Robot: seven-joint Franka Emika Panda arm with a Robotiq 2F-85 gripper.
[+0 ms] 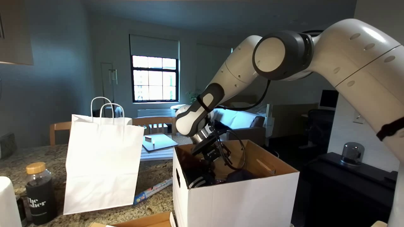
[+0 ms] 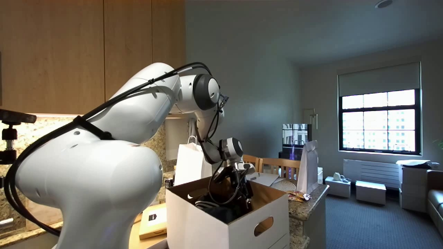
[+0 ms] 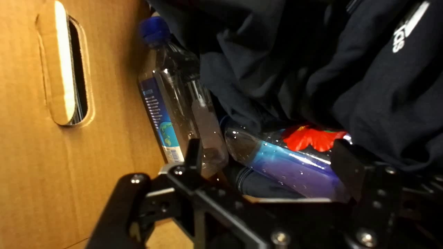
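Inside the white box [image 1: 242,206], my gripper is open, its two fingers spread over the contents. Between and beyond the fingertips in the wrist view lies a clear bottle with a blue-purple label [image 3: 286,166] and a red flower print. Left of it, a clear water bottle with a blue cap [image 3: 176,99] leans along the cardboard wall, its lower end close to the left finger [image 3: 193,154]. Dark clothing [image 3: 265,62] with white lettering covers the upper right and partly hides the flower-print bottle. The right finger [image 3: 347,168] overlaps that bottle's far end in the view.
The box wall with its handle slot [image 3: 79,70] is close on one side. On the counter stand a white paper bag [image 1: 102,166] and a black bottle with a wooden lid [image 1: 39,194]. A blue-and-white tube [image 1: 153,191] lies between bag and box.
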